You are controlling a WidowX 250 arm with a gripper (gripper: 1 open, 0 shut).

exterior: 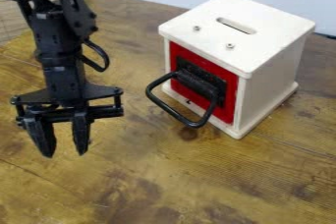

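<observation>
My black gripper [65, 136] is at the left of the camera view, pointing down just above the wooden table, its two fingers apart with nothing between them. To its right stands a white box [264, 86] with a slot and two small knobs on top and a red front face [184, 63]. A black panel on that face carries a looped black handle [184, 119], which sticks out toward my gripper, apart from it.
The wooden table [197, 189] is bare in the foreground and between my gripper and the box. A pale surface shows behind the table at the back.
</observation>
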